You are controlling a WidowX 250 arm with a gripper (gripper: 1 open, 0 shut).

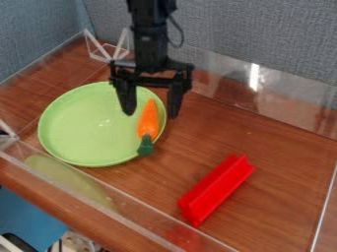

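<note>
A green plate (82, 123) sits on the wooden table (250, 138), and an orange toy carrot (149, 119) with a green top rests on its right part. The black gripper (152, 104) is open above the carrot, one finger to either side of the carrot's upper end, with no clear sign of contact. A long red block (215, 188) lies on the table at the lower right.
Clear low walls edge the table at back and front left. The green plate's pale yellow-green reflection (66, 179) shows in the front-left wall. The wood around the red block and at right is bare.
</note>
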